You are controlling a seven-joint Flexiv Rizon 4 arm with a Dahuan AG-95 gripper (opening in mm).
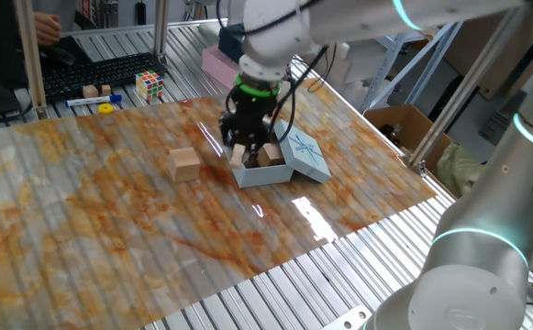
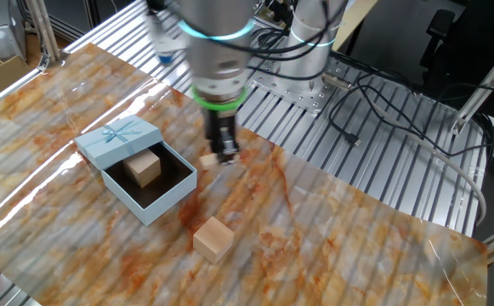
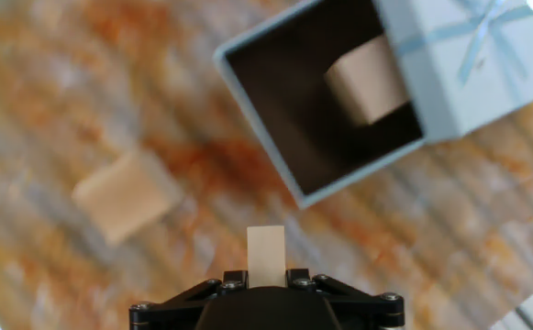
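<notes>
My gripper is shut on a small pale wooden block (image 3: 266,247). In exterior view 2 the gripper (image 2: 221,157) is above the table, apart from the box's right side. A light-blue box (image 2: 149,211) stands open there, its bow-topped lid (image 2: 119,140) tilted across the far left part. Inside lies a wooden cube (image 2: 144,167), partly beneath the lid. Another wooden cube (image 2: 213,240) rests on the table outside the box; exterior view 1 has this cube (image 1: 184,165) left of the box.
Along the back in exterior view 1 lie a keyboard (image 1: 101,78), a Rubik's cube (image 1: 149,85), a blue marker (image 1: 94,101) and a yellow ring (image 1: 106,108). A pink box (image 1: 220,67) stands behind. The marbled table's left side is clear.
</notes>
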